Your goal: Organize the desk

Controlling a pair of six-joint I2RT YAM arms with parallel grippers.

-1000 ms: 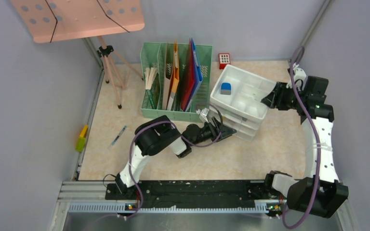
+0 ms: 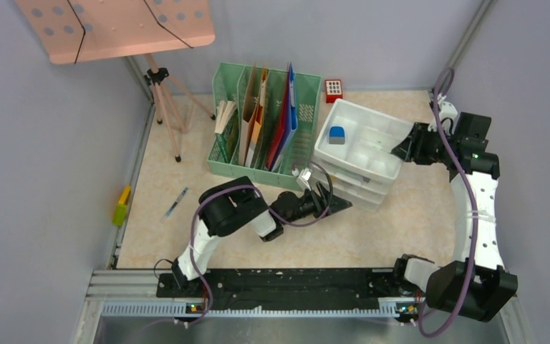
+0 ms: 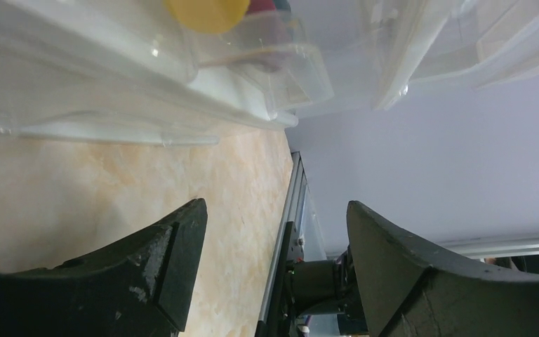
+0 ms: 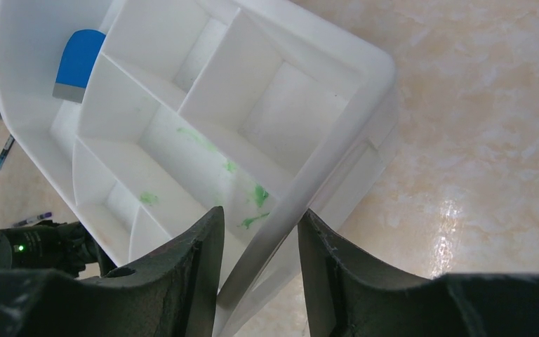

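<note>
The white stacked drawer unit (image 2: 358, 185) stands at the right of the desk, turned at an angle. Its open top tray (image 4: 291, 105) has dividers, green stains and a blue-and-grey eraser-like block (image 2: 336, 135). At the right corner my right gripper straddles the tray's wall with parted fingers, one inside and one outside; firm contact on both sides cannot be told. My left gripper is open low at the unit's front left, empty between its fingers. Left of the unit stands a green file rack (image 2: 258, 172) with folders.
A red calculator-like item (image 2: 334, 90) lies behind the unit. A pen (image 2: 176, 201) lies on the left of the desk, and a yellow-green object (image 2: 122, 206) is by the left wall. The front right desk is clear.
My left gripper has shifted a little toward the desk's front. The file rack has turned slightly clockwise, its folders turning with it. Lately the drawer unit and right gripper have edged right.
</note>
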